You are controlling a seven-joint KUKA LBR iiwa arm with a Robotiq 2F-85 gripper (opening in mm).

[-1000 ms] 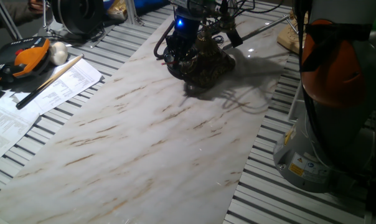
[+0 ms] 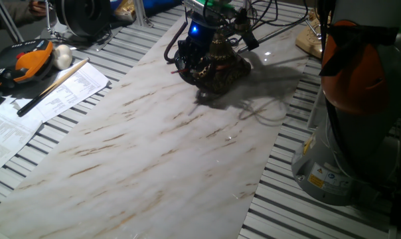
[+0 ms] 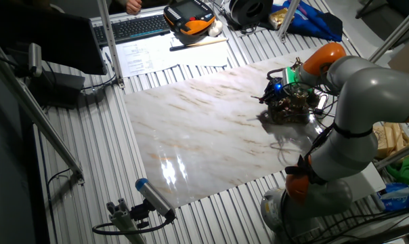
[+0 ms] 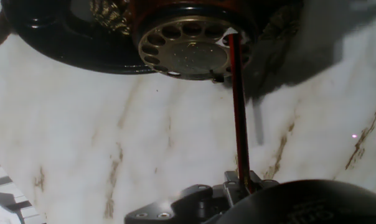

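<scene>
An ornate old-style telephone (image 2: 228, 65) with dark and gold-brown parts stands near the far end of the marble board. Its round rotary dial (image 4: 191, 56) fills the top of the wrist view, finger holes around a pale centre. My gripper is shut on a thin red-and-black stick (image 4: 239, 112). The stick's pale tip overlaps a hole at the dial's right side; whether it touches cannot be told. From outside, the gripper is dark and tangled with the telephone's outline, beside the blue light (image 3: 277, 87).
The marble board (image 3: 191, 129) is bare across its middle and near end. Papers (image 2: 71, 86), a wooden-handled stick (image 2: 52, 86) and an orange-black device (image 2: 20, 63) lie beyond its left edge. The arm's base (image 2: 323, 172) stands at the right.
The wrist with its blue light has shifted slightly downward in exterior view 1. The telephone and the things around the board look unmoved.
</scene>
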